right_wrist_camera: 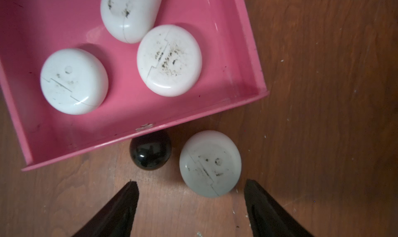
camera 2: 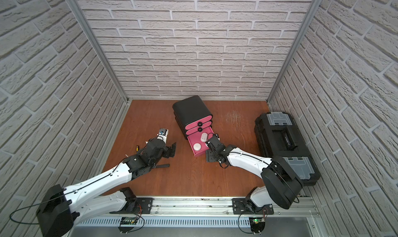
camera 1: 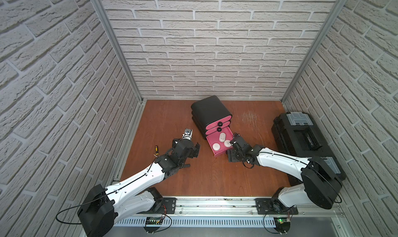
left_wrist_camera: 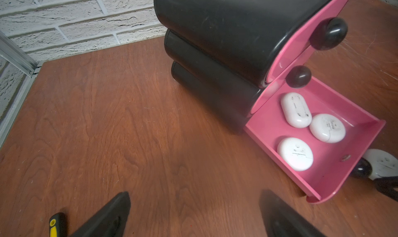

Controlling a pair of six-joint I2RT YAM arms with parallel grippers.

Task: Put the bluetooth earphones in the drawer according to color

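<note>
The pulled-out pink drawer (left_wrist_camera: 265,123) of the black cabinet (left_wrist_camera: 232,25) holds an oblong white earphone case (left_wrist_camera: 296,109) and two round white cases, one on the left (right_wrist_camera: 74,81) and one on the right (right_wrist_camera: 169,60). Another round white case (right_wrist_camera: 210,163) lies on the table just outside the drawer's front, beside its black knob (right_wrist_camera: 150,150). My right gripper is open over it. Its right finger (right_wrist_camera: 265,208) comes close to the case, its left one stands well apart. Above bare wood, my left gripper is open and empty.
Two closed pink-fronted drawers sit above the open one. A yellow-and-black tool (camera 1: 156,150) lies left of the left arm. A black toolbox (camera 1: 308,137) occupies the right side. The table's middle front is free.
</note>
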